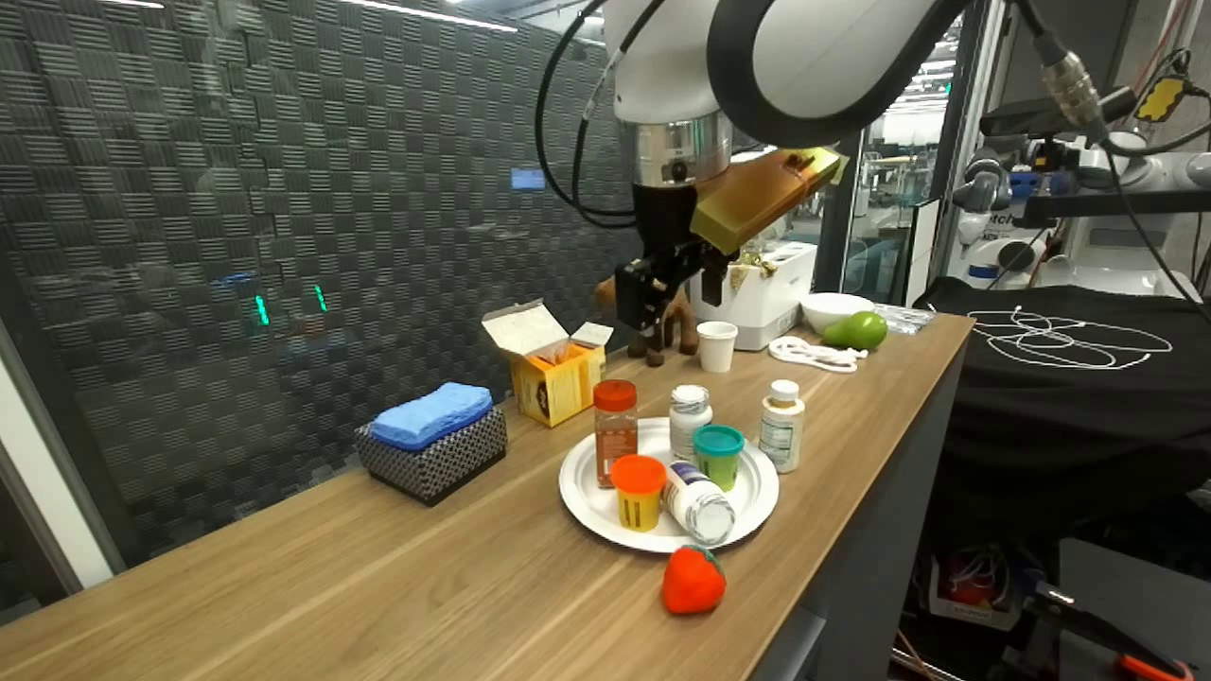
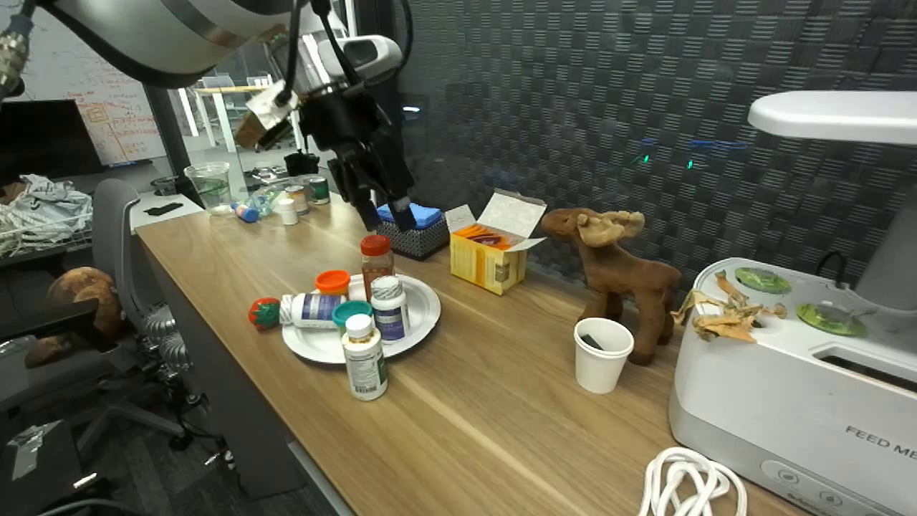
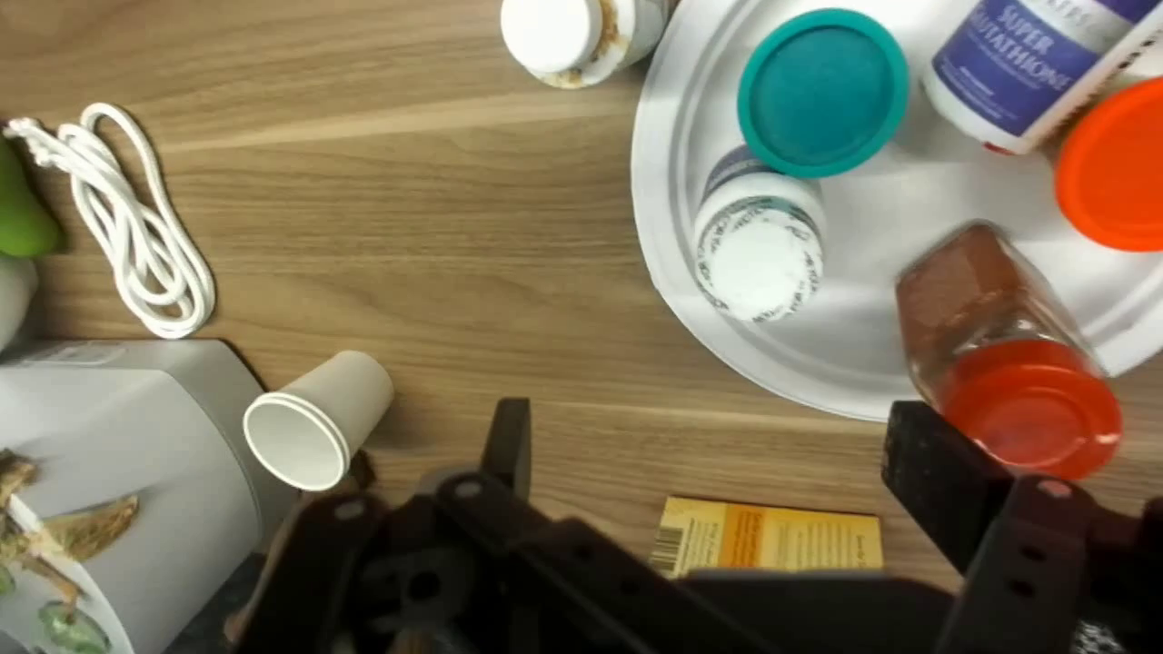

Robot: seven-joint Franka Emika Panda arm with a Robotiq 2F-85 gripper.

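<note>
My gripper is open and empty, its two dark fingers wide apart above the counter by the plate's edge. On the round white plate [image 1: 585,482] stands a white bottle [image 1: 689,420] with a white cap, upright. Around it on the plate are a red-capped spice jar [image 1: 615,437], a teal-lidded tub [image 1: 718,454], an orange-lidded tub [image 1: 639,499] and a second white bottle [image 2: 314,310] lying on its side. Just off the plate, another white bottle [image 2: 365,365] stands on the counter. A red strawberry [image 1: 693,581] lies at the plate's near side in exterior view 1.
An open yellow box [image 2: 487,262], a brown moose toy [image 2: 623,266] and a paper cup [image 2: 599,365] stand along the back. Also there are a dark box with a blue cloth [image 1: 431,418], white cord [image 3: 142,234] and a white planter [image 2: 774,395]. Wood counter in the left foreground of exterior view 1 is clear.
</note>
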